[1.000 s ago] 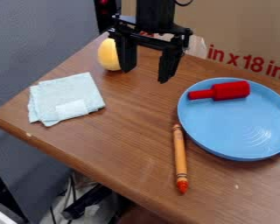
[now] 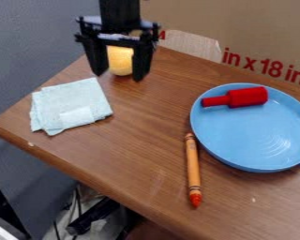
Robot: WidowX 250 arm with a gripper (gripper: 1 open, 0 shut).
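My black gripper point(image 2: 120, 58) hangs over the back left of the wooden table, its two fingers spread apart. Behind it is a yellow object point(image 2: 121, 62), partly hidden by the gripper. A folded pale cloth point(image 2: 70, 106) lies at the left. A blue plate point(image 2: 250, 141) on the right holds a red cylindrical object with a handle point(image 2: 247, 97). An orange crayon-like stick point(image 2: 193, 172) lies left of the plate, toward the front.
A cardboard box point(image 2: 265, 42) with red printing stands at the back right. The middle of the table point(image 2: 140, 150) is clear. The table's left edge drops to a grey surface.
My gripper has moved left, now in front of the yellow object and nearer the cloth. The objects on the table look unmoved.
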